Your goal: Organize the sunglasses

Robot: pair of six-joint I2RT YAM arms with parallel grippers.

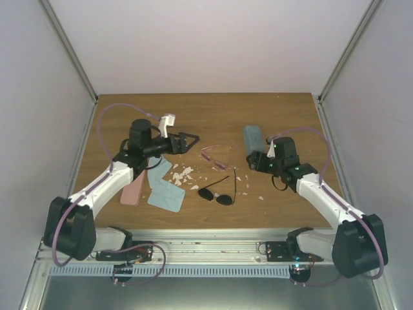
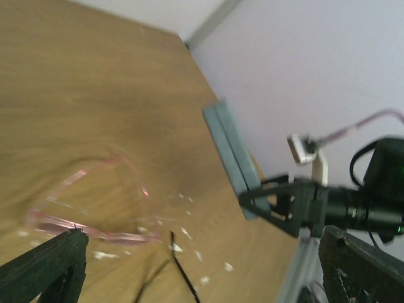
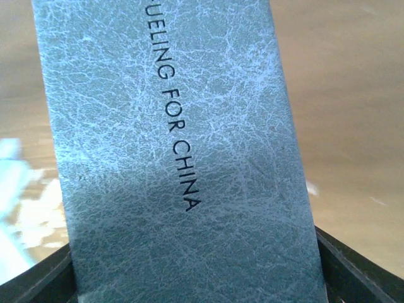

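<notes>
A blue-grey glasses case (image 1: 253,139) is raised over the table's right side, and my right gripper (image 1: 255,159) is shut on its near end. The right wrist view shows the case (image 3: 180,151) filling the space between the fingers, its lettering facing the camera. My left gripper (image 1: 192,142) stands open and empty above the table, left of the pink-framed glasses (image 1: 216,158). Those pink glasses (image 2: 95,230) look blurred in the left wrist view. Dark sunglasses (image 1: 216,195) lie in front of them with temples spread. A pink case (image 1: 132,190) lies at the left, partly under the left arm.
Two light blue cloths (image 1: 166,196) overlap right of the pink case. White scraps (image 1: 182,175) are scattered across the middle. The back of the table (image 1: 213,113) is clear.
</notes>
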